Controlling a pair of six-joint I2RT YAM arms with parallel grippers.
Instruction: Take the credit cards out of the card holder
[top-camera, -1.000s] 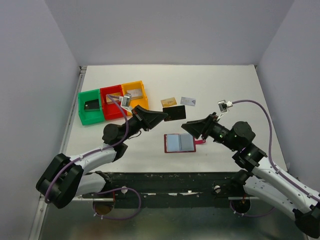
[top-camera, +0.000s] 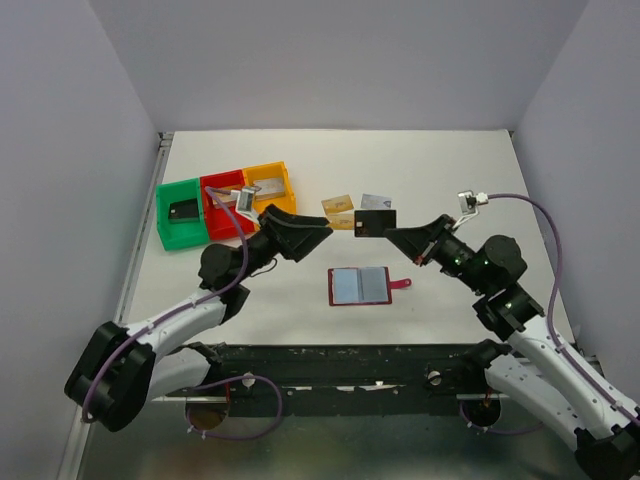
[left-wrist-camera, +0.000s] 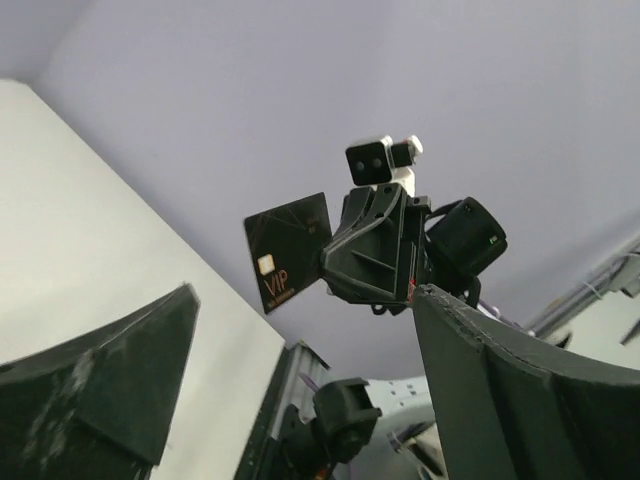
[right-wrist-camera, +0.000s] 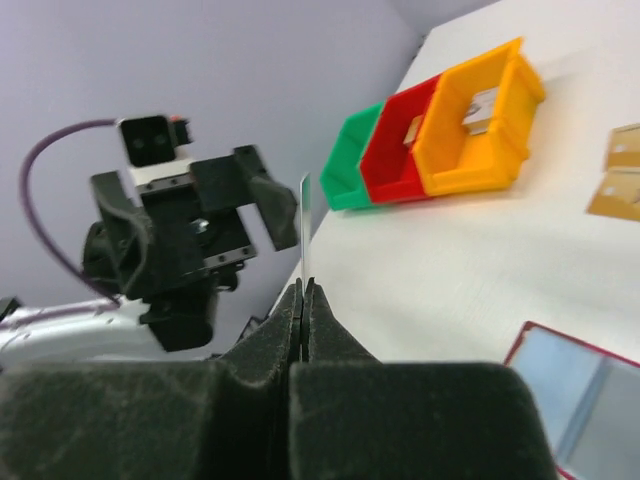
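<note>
My right gripper (top-camera: 398, 236) is shut on a black VIP card, held upright in the air; in the right wrist view it shows edge-on above the fingertips. Facing it from the left, my left gripper (top-camera: 318, 226) is open, empty, apart from the card. Below them the card holder (top-camera: 359, 287) lies open on the table, red-edged with grey sleeves. Gold cards (top-camera: 336, 204) and a silver card (top-camera: 376, 201) lie loose behind it.
Green (top-camera: 180, 240), red (top-camera: 220, 229) and yellow (top-camera: 276, 171) bins stand at the back left with items inside. The table's back right and right side are clear.
The black card passed from my left gripper to my right, which shut on it and moved right and up, away from the left. My left gripper opened.
</note>
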